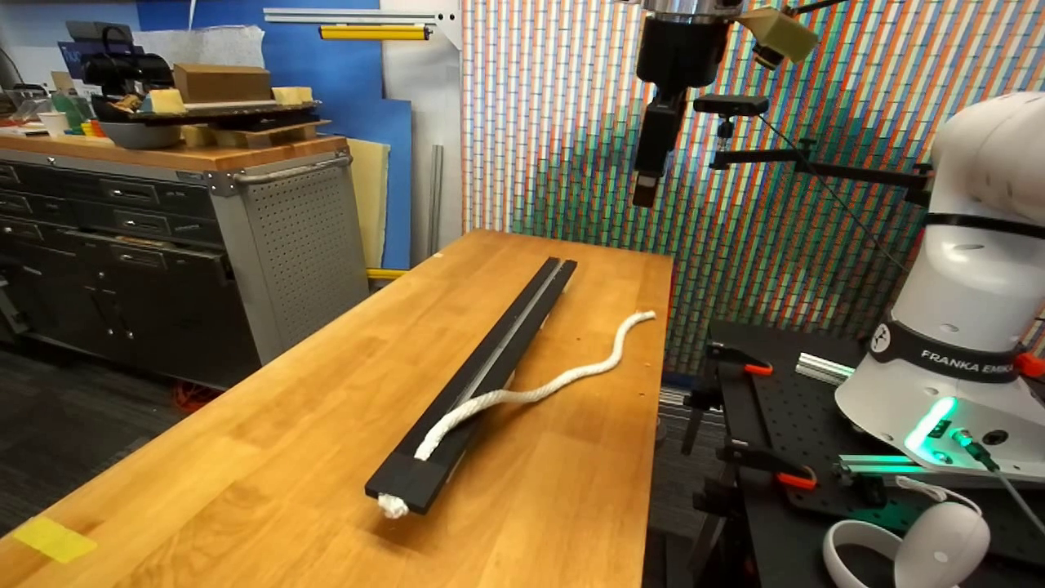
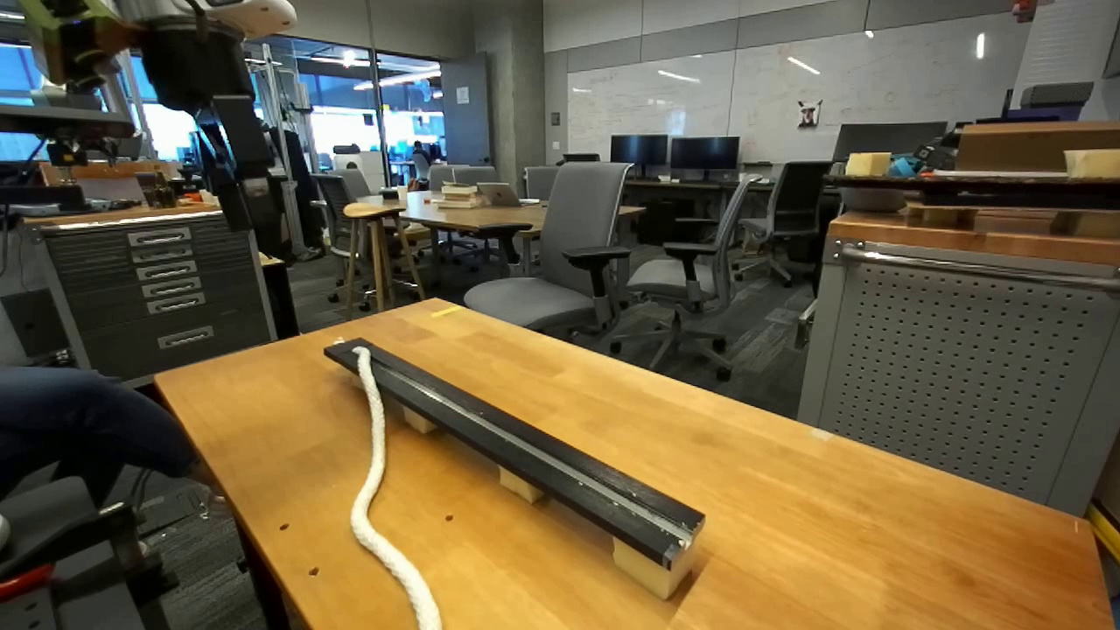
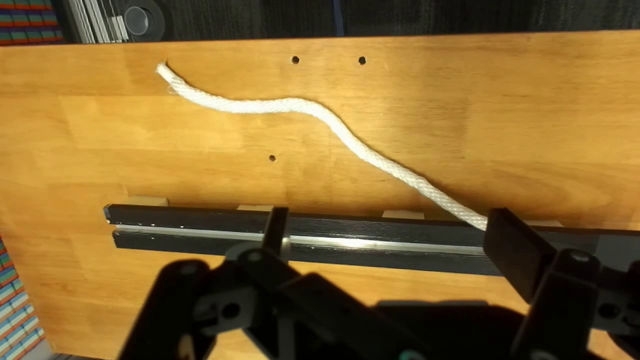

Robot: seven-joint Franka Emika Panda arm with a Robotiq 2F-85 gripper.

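Note:
A white rope [image 1: 571,374] runs in a loose curve over the wooden table. One end enters the near end of a long black channel [image 1: 512,331], and a frayed tip pokes out there. The rope's other end lies free close to the table edge. Along the channel's middle a pale groove shows, with no rope in most of its length. My gripper [image 1: 644,201] hangs high above the table, clear of both. From the wrist view, its two fingers [image 3: 519,255] stand wide apart and nothing is between them; the right one hides where the rope meets the channel.
Pale blocks [image 2: 651,567] hold the channel off the table [image 2: 840,525]. Bare wood lies on both sides of it. A drawer cabinet [image 1: 294,230] with things on top stands beyond the table's left side. Clamps [image 1: 774,461] sit by the arm's base.

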